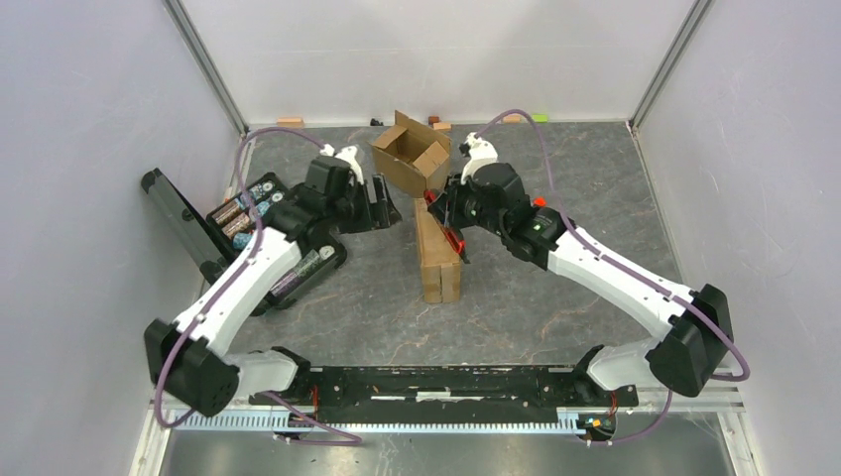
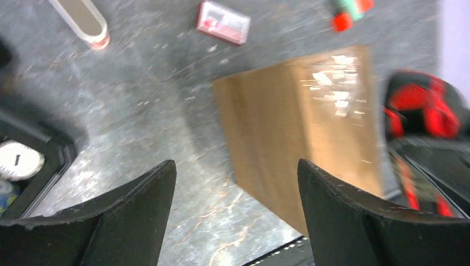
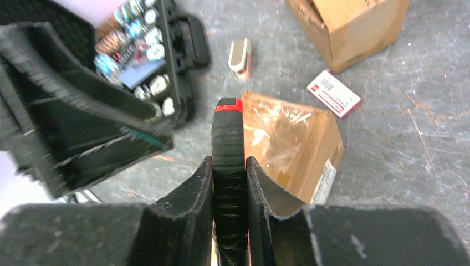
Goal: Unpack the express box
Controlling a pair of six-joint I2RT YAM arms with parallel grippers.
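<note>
The taped cardboard express box (image 1: 437, 263) stands closed in mid-table, a white label (image 3: 325, 182) on one side. A clear strip of tape glints on its upper face (image 2: 338, 94). My right gripper is shut on a red-and-black utility knife (image 3: 228, 133), which slants over the box in the top view; whether its blade touches the cardboard cannot be made out. To the left of the box, my left gripper (image 1: 389, 210) stands open and apart from it. Only empty space lies between its fingers.
An open, empty-looking carton (image 1: 407, 154) stands behind the box. An open black case (image 1: 233, 213) holding several items lies at the left. A teal tube (image 2: 350, 8), a small red-and-white packet (image 2: 224, 22) and a small block (image 3: 240, 55) lie nearby. The front right is clear.
</note>
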